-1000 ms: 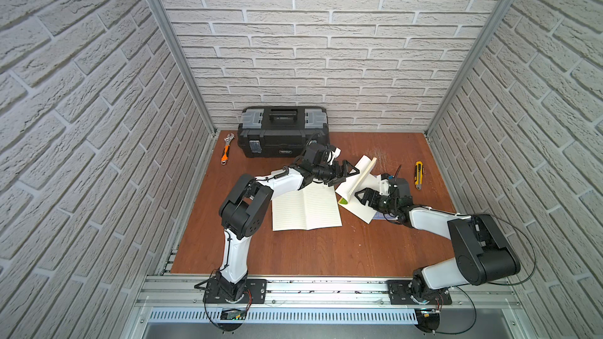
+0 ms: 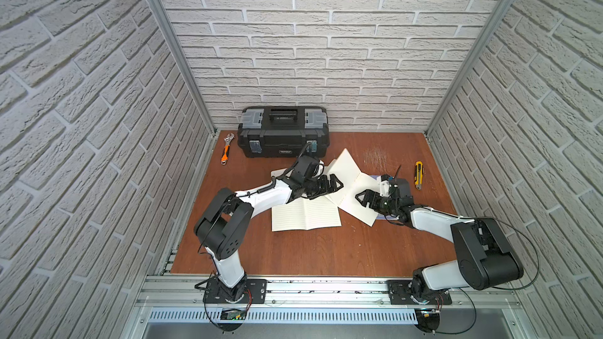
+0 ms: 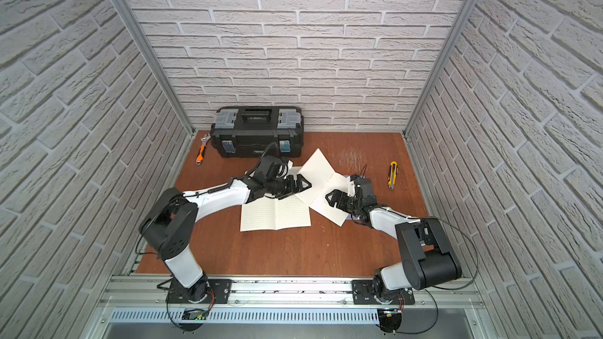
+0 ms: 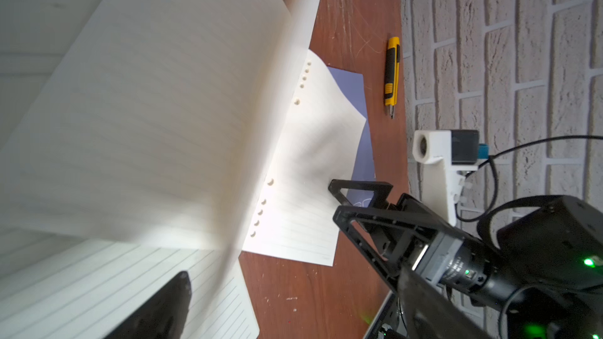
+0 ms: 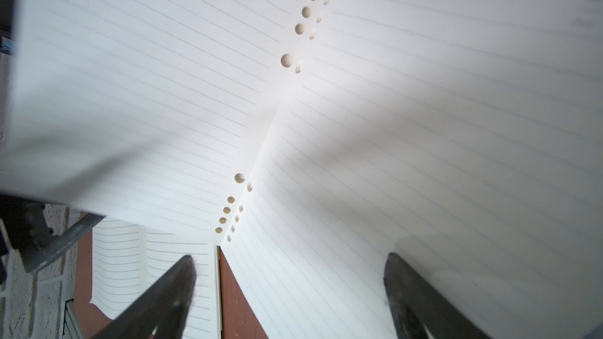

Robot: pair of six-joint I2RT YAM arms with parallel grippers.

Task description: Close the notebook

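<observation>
A notebook with punched pages and a purple cover (image 4: pixel 356 95) lies open right of the table's middle. One of its sheets (image 2: pixel 344 167) slants up and leans left; the right page (image 2: pixel 361 196) is spread on the table side. My left gripper (image 2: pixel 331 183) is over the left part of that leaning sheet, its fingers (image 4: pixel 166 307) wide apart. My right gripper (image 2: pixel 365 199) hovers by the right page with its fingers (image 5: pixel 408 301) apart and nothing visibly pinched. Whether either gripper touches paper cannot be made out.
A second lined notebook (image 2: pixel 306 213) lies open and flat beneath the left arm. A black toolbox (image 2: pixel 283 133) stands at the back. A wrench (image 2: pixel 226 148) lies far left, a yellow cutter (image 2: pixel 419 175) far right. The front strip of table is bare.
My left gripper has moved left and toward the front. The raised sheet, leaning right a second ago, now leans left and uncovers the right page. The right arm has barely shifted.
</observation>
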